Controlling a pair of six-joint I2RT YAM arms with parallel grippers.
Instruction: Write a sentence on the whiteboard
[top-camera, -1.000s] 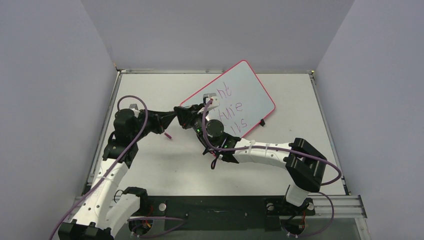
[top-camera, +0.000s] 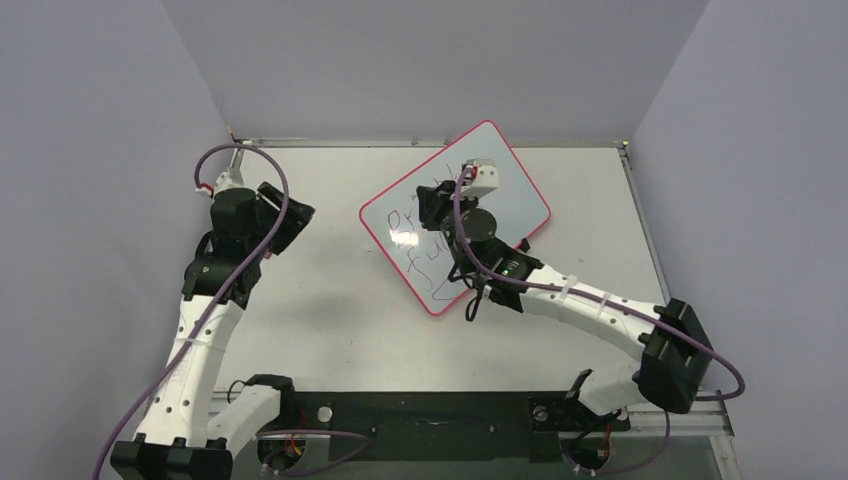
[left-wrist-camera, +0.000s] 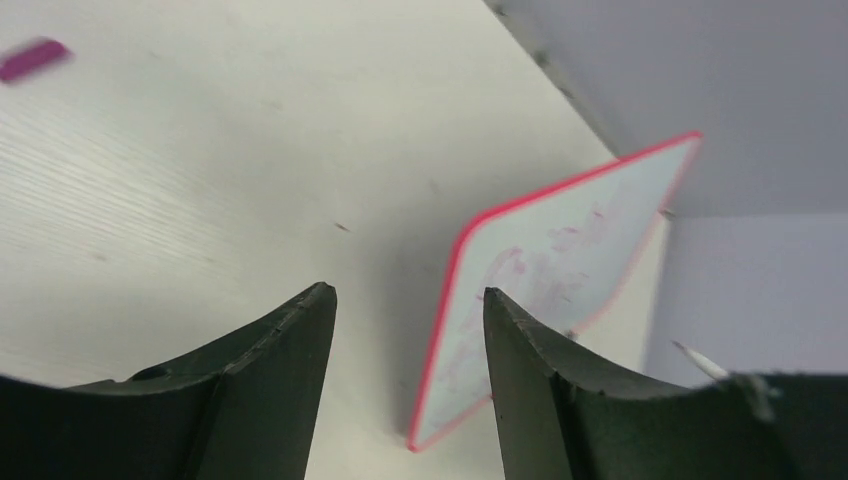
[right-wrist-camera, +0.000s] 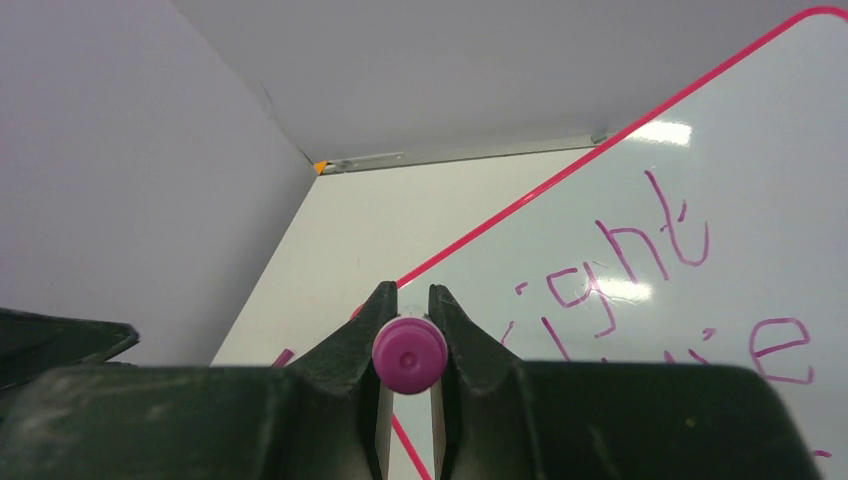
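The tilted whiteboard (top-camera: 520, 210), edged in red, carries several lines of pink handwriting (right-wrist-camera: 640, 245). Over its left part is my right gripper, shut on a marker whose round pink end (right-wrist-camera: 410, 355) faces the wrist camera. The marker's far end is hidden behind the fingers. To the left of the board, my left gripper stands open, with no object between its fingers. A small pink piece (left-wrist-camera: 35, 60) shows blurred at the upper left of the left wrist view; the right wrist view shows a pink piece (right-wrist-camera: 284, 357) left of the board.
A small black object (top-camera: 524, 244) is at the board's lower right edge, partly behind the right arm. Grey walls (top-camera: 440, 70) close off the back and sides. The white table (top-camera: 330, 330) looks clear in front of the board.
The grippers, close together a second ago, have separated. My left gripper has opened and drawn back left; my right has moved right over the board with the marker.
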